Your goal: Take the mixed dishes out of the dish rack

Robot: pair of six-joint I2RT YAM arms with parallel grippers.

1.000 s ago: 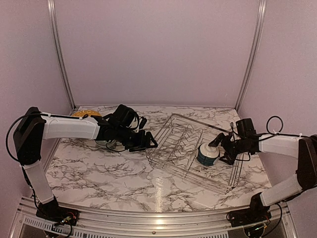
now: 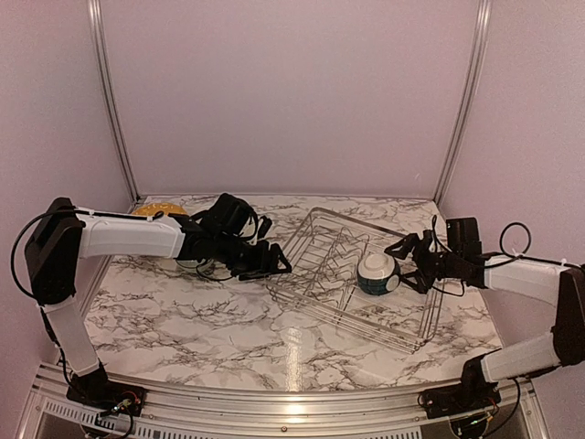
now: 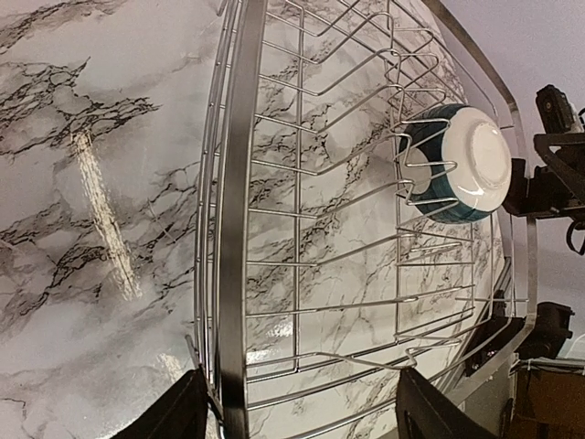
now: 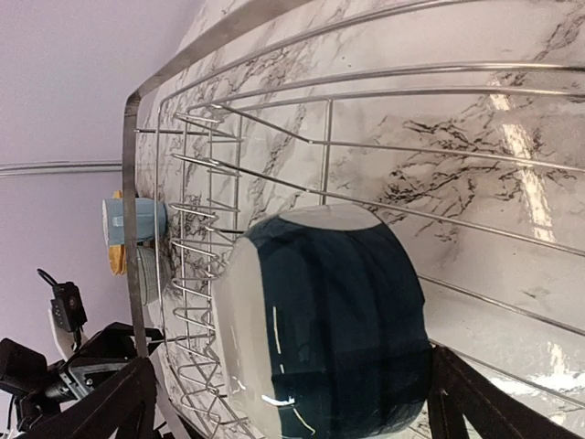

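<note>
A white-and-dark-teal bowl sits tipped bottom-up in the wire dish rack, toward its right half. It shows also in the left wrist view and fills the middle of the right wrist view. My right gripper is open at the bowl's right side, its fingers either side of it in the right wrist view. My left gripper is open at the rack's left end, over its rim, with the rim between its fingers in the left wrist view.
Yellow dishware stands at the back left, partly behind my left arm; a light-blue cup shows there in the right wrist view. The front left of the marble table is clear.
My right gripper has shifted slightly up and to the right in the top view. The bowl and rack have moved a little left. The left arm is unchanged.
</note>
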